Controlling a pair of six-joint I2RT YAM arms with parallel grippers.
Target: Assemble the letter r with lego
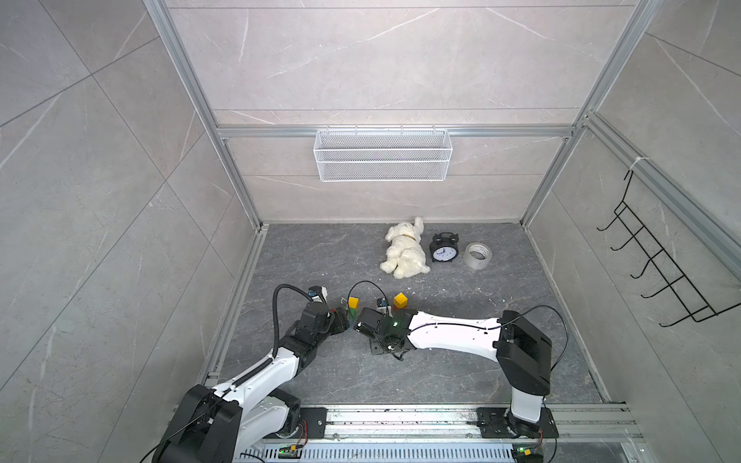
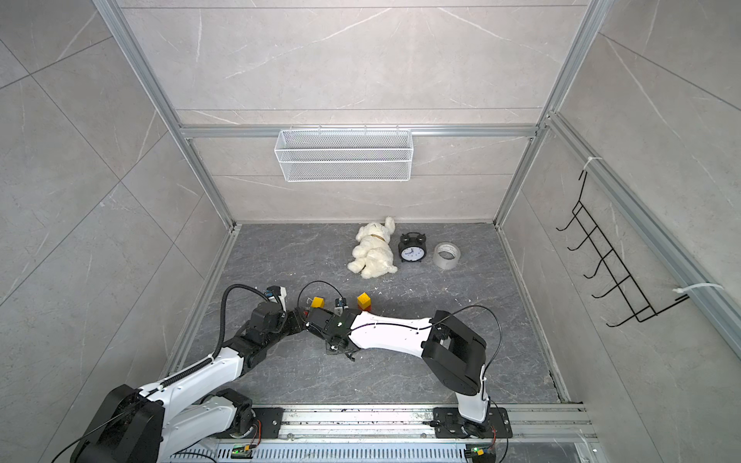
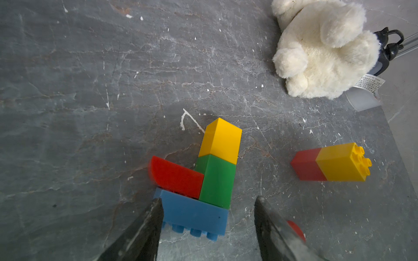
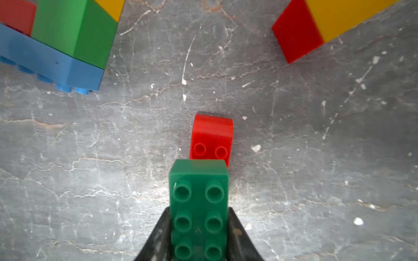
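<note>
A cluster of bricks lies on the table: blue, red, green and yellow. To its right a red brick joins a studded yellow one. My left gripper stands open over the cluster's blue end, fingers either side, nothing visibly held. My right gripper is shut on a green brick, held above a loose red curved brick, which it partly hides.
Behind the bricks lie a white plush toy, a black alarm clock and a tape roll. The grey table is free at back left. A wire basket hangs on the back wall.
</note>
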